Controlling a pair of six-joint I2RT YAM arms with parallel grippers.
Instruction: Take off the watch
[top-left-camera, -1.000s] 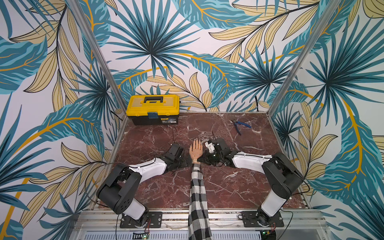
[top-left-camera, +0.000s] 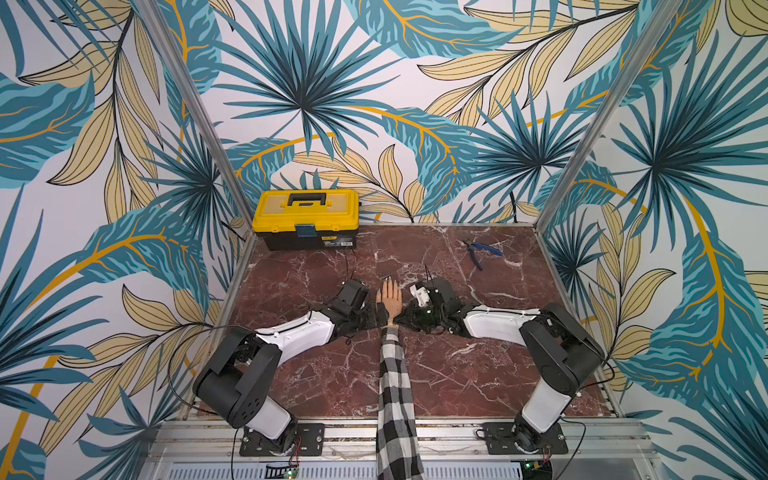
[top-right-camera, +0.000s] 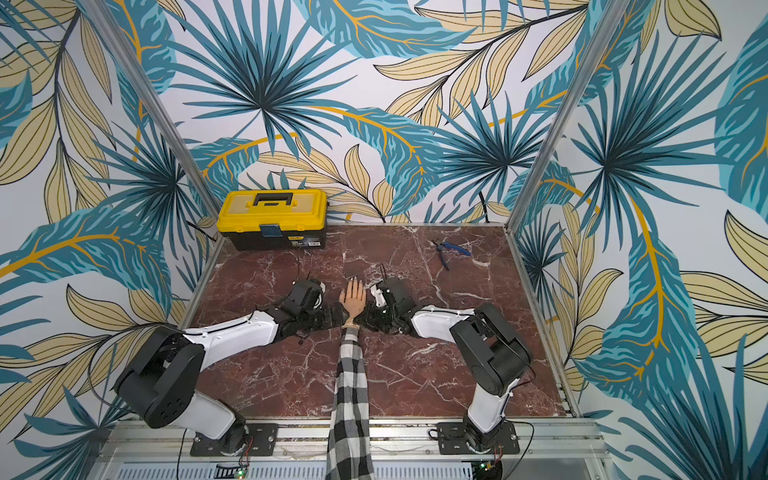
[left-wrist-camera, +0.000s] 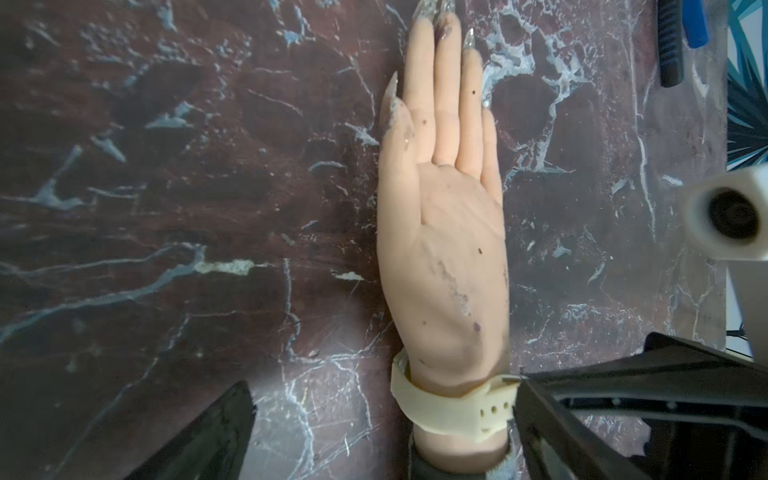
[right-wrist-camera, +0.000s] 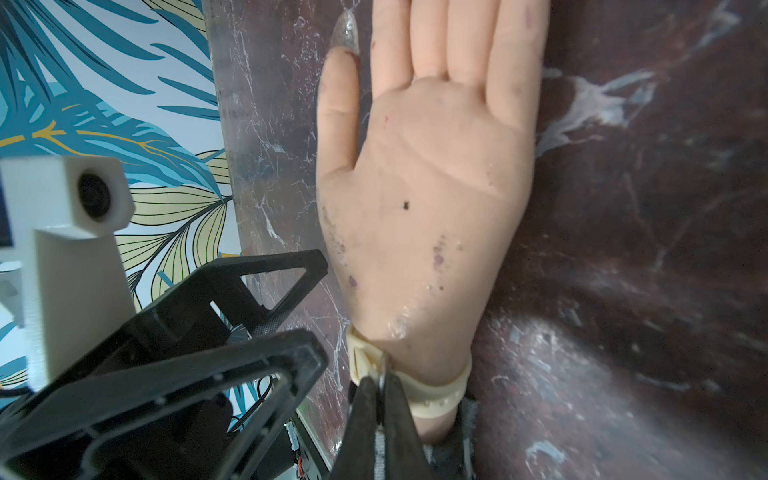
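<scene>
A mannequin hand lies palm up on the marble table, with a cream watch strap round its wrist. My left gripper stands open around the wrist from the left side, its fingers apart on either side of the strap in the left wrist view. My right gripper is shut at the strap's right-hand part, its fingertips over the band; whether any of the thin strap is between them is hard to see.
A yellow toolbox stands at the back left and blue-handled pliers lie at the back right. The plaid-sleeved arm runs to the front edge between my two arms.
The left gripper's housing has risen slightly, and the hand has shifted a little. The right arm has barely moved.
</scene>
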